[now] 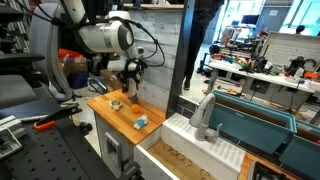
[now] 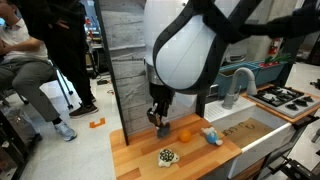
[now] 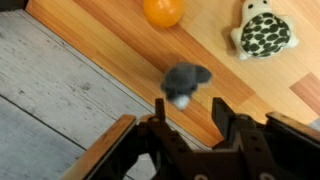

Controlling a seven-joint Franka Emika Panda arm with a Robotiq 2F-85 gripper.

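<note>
My gripper hangs over the wooden counter with its fingers apart. A small dark grey object with a pale end (image 3: 183, 82) shows blurred just beyond the fingertips in the wrist view. Whether it touches the counter is unclear. Exterior view 2 has the gripper (image 2: 157, 119) low above the counter's back part, near the upright panel. An orange ball (image 3: 163, 10) and a turtle toy with a spotted shell (image 3: 264, 31) lie on the wood, both clear of the fingers. Farther along the counter is a blue and white toy (image 2: 211, 135).
A pale upright panel (image 3: 35, 125) borders the counter close behind the gripper. Beside the counter lie a white sink (image 1: 185, 150) and a grey faucet (image 1: 204, 115). An open drawer (image 1: 174, 164) juts out in front. Bare wood surrounds the toys.
</note>
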